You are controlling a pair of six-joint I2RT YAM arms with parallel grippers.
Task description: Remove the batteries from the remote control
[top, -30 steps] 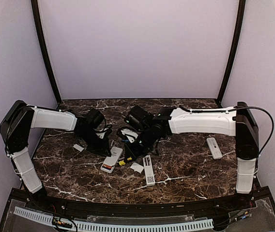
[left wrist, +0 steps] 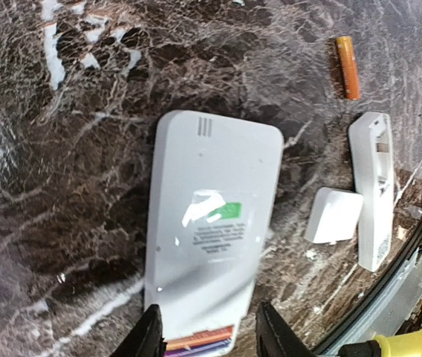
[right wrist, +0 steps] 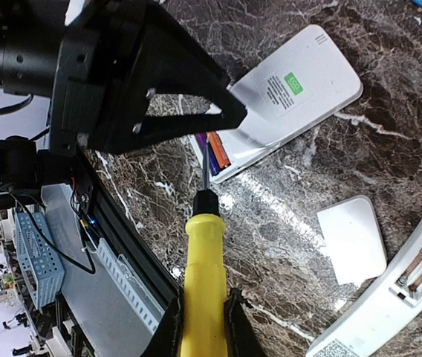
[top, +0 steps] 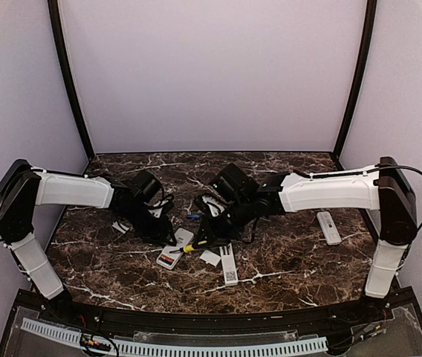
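Note:
A white remote control (left wrist: 215,201) lies face down on the marbled table, its battery compartment open at the near end. Inside, an orange battery (right wrist: 218,149) and a purple battery (right wrist: 212,161) sit side by side. My left gripper is over that near end, fingers apart, nothing visibly between them. My right gripper is shut on a yellow-handled screwdriver (right wrist: 205,260). The screwdriver's thin shaft reaches to the compartment; whether its tip touches a battery, I cannot tell.
Right of the remote lie a white cover (right wrist: 353,239) and a second white remote (right wrist: 389,297) with an open compartment. A loose orange battery (left wrist: 348,68) lies beyond them. Another white remote (top: 328,227) rests far right, with clear table before it.
My left gripper has come nearer and lower over the remote's compartment end. The right gripper has shifted slightly with the screwdriver, whose shaft now reaches the remote.

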